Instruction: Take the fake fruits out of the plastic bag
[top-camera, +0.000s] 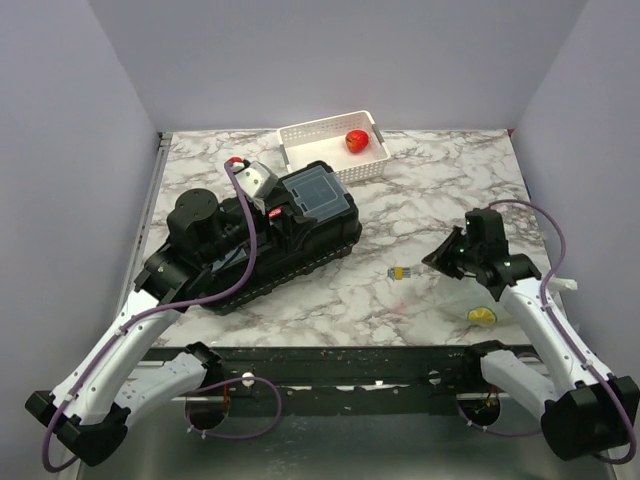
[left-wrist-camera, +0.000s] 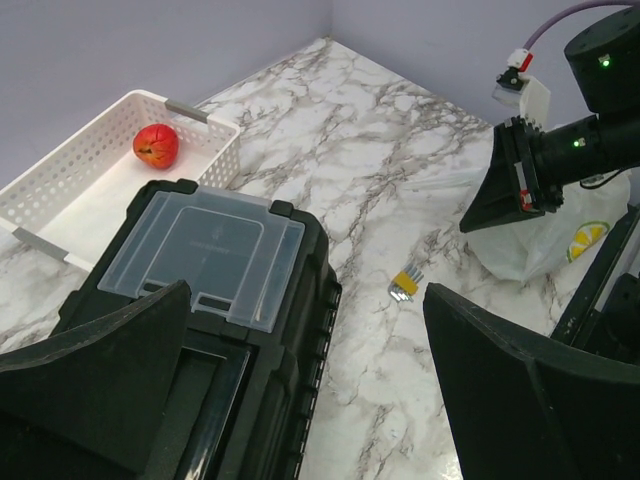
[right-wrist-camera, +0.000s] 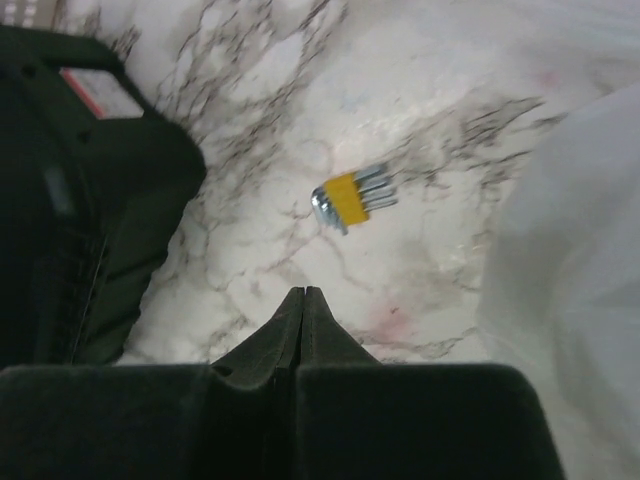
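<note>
The white translucent plastic bag (top-camera: 455, 297) with a yellow print lies slumped at the right front of the table. In the right wrist view the bag (right-wrist-camera: 585, 250) is outside the fingers, to their right. My right gripper is shut, its tips together with nothing between them, over bare marble left of the bag. No fruit inside the bag can be made out. A red fake fruit (top-camera: 357, 141) sits in the white basket (left-wrist-camera: 60, 155) at the back. My left gripper stands open and empty, above the black toolbox (left-wrist-camera: 265, 430).
A black toolbox with a clear lid (top-camera: 315, 193) fills the left middle. A small yellow-banded metal piece (right-wrist-camera: 347, 197) lies on the marble between toolbox and bag. The table's back right is clear.
</note>
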